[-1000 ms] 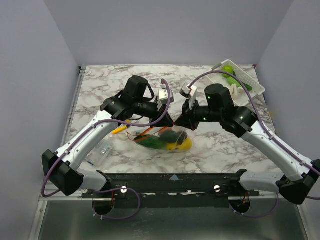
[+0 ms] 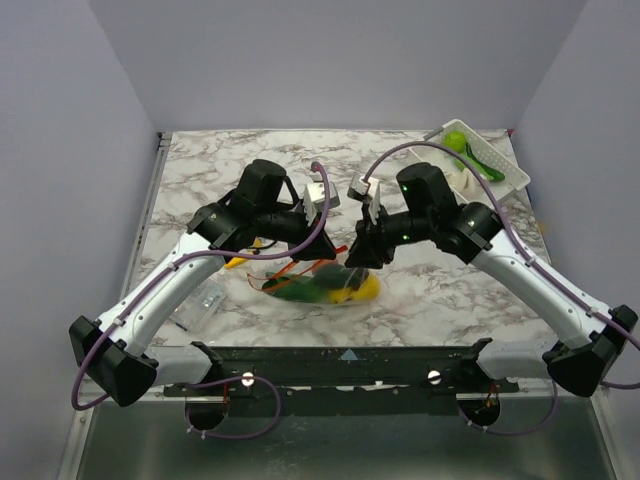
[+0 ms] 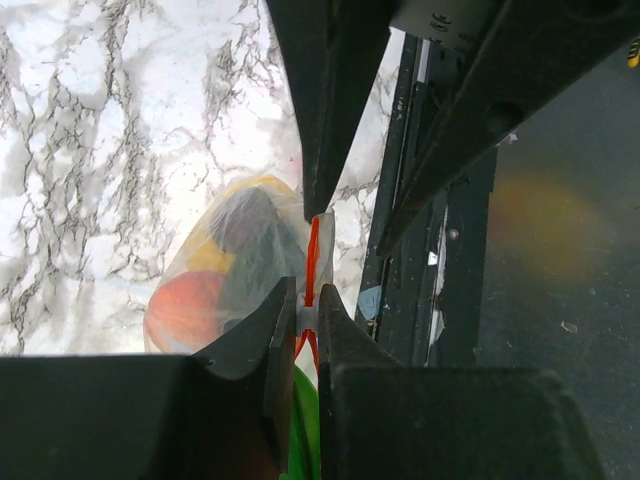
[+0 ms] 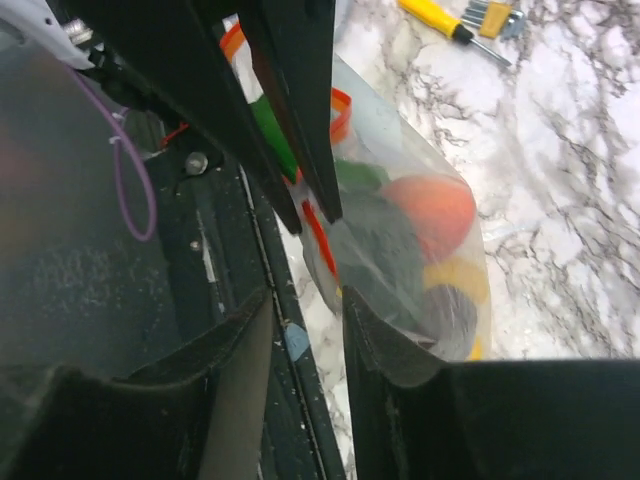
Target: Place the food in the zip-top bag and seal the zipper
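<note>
The clear zip top bag (image 3: pixel 180 290) lies on the marble table with food inside: a red-orange piece (image 4: pixel 432 208), yellow and dark pieces, and something green at the other end. Its red zipper strip (image 3: pixel 312 252) runs along the mouth. My left gripper is shut on that strip. Beyond it, a short free end of the zipper sticks out toward my right gripper, whose fingers stand apart at the bag's corner. In the top view, both grippers meet over the bag and hide part of its mouth.
At the back right stands a white basket (image 2: pixel 512 186) with a green pepper (image 2: pixel 455 140) and other toy food. A yellow screwdriver (image 4: pixel 432 14) lies beyond the bag. Clear plastic (image 2: pixel 200 305) rests at the left. The table's front edge is close.
My right gripper has moved slightly to the left. The left gripper and bag shifted slightly left.
</note>
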